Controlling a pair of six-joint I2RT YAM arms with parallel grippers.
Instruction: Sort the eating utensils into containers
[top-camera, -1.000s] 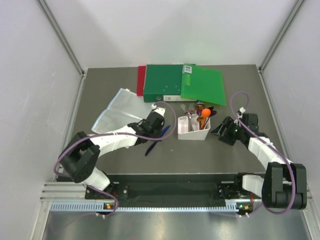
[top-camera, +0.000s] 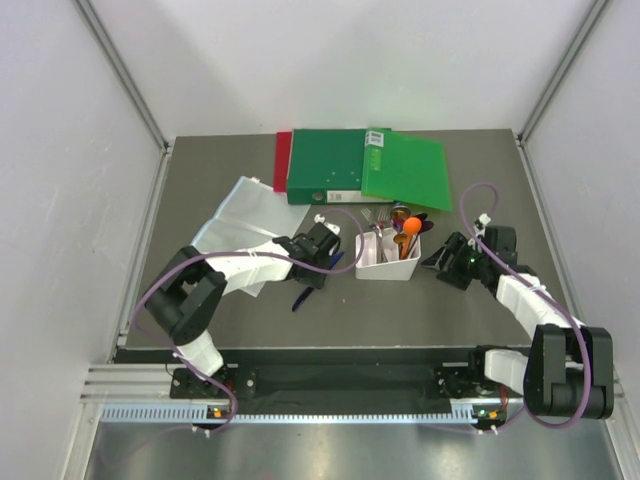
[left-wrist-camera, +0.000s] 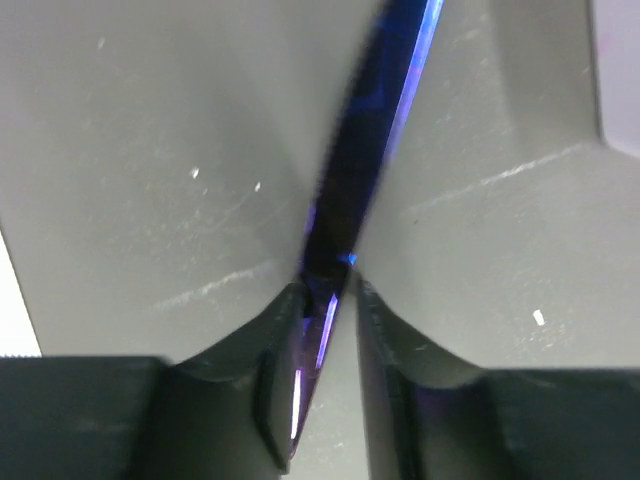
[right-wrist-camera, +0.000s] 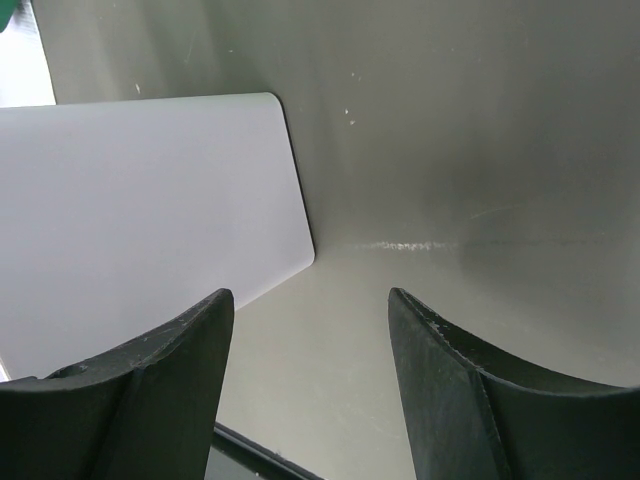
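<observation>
A dark blue, shiny knife (top-camera: 301, 299) lies slantwise on the table, left of the white container (top-camera: 385, 271). My left gripper (top-camera: 318, 285) is low over its middle. In the left wrist view, the knife (left-wrist-camera: 345, 190) runs between the two fingertips of the left gripper. It lies close against the left finger, and a narrow gap shows on the right side, so the fingers are part open. Several utensils, including forks and an orange-headed spoon (top-camera: 412, 226), stand in the container. To its right, my right gripper (top-camera: 436, 265) is open and empty.
Behind the container lie a dark green binder (top-camera: 325, 160), a bright green folder (top-camera: 410, 168) and a red one (top-camera: 282, 160). A clear sleeve (top-camera: 235, 220) lies under the left arm. The table's front strip is bare.
My left gripper has moved right and toward the front, down over the middle of the knife. The knife's near end has shifted very slightly right. The right arm has stayed still.
</observation>
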